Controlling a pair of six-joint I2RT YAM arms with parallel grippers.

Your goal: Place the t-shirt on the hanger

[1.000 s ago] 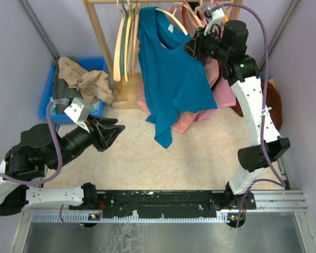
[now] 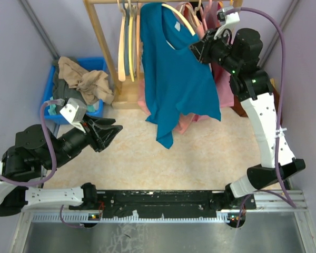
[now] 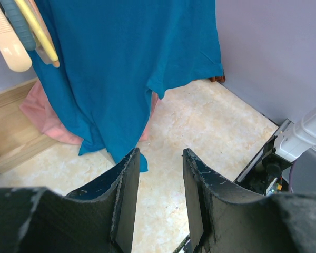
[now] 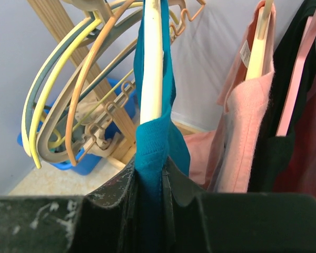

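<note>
The blue-green t-shirt (image 2: 174,79) hangs from the rack at the top of the top view, its lower end dangling free. A pale wooden hanger (image 4: 152,68) runs toward the camera in the right wrist view, and the shirt's fabric wraps round its near end. My right gripper is shut on that cloth just below the hanger's tip. Out to the left, clear of the shirt, stands my left gripper (image 2: 109,138). Its fingers (image 3: 127,203) are apart with bare floor and the shirt's lower corner showing between them.
Several empty hangers (image 2: 127,45) hang left of the shirt. Pink garments (image 4: 242,132) hang on the right. A blue bin (image 2: 95,64) with crumpled clothes stands at the left. The floor (image 2: 147,168) below the shirt is clear.
My right arm has shifted to the right, and the shirt's right side and the hanger in it have swung slightly that way. The left arm has drawn back very slightly.
</note>
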